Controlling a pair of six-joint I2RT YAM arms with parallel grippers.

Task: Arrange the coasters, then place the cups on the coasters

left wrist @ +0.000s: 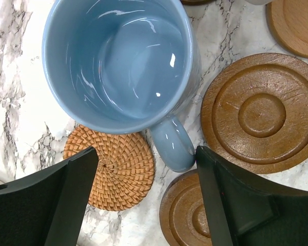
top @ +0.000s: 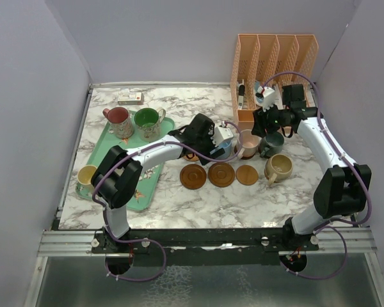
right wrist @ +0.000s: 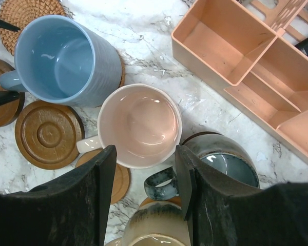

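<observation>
A light blue cup (left wrist: 118, 56) stands amid coasters, its handle toward my open left gripper, whose right finger is at the handle. A woven coaster (left wrist: 113, 177) lies beside the cup, below it in the left wrist view; wooden coasters (left wrist: 259, 113) lie to its right. My right gripper is part open over a pale pink cup (right wrist: 138, 123), with nothing visibly held. A dark teal mug (right wrist: 226, 169) and a beige mug (right wrist: 156, 230) stand beside the pink cup.
A pink organizer (right wrist: 205, 66) stands behind the cups on the right. A green tray (top: 141, 198) with mugs fills the left. The marble table's front middle (top: 198, 211) is clear.
</observation>
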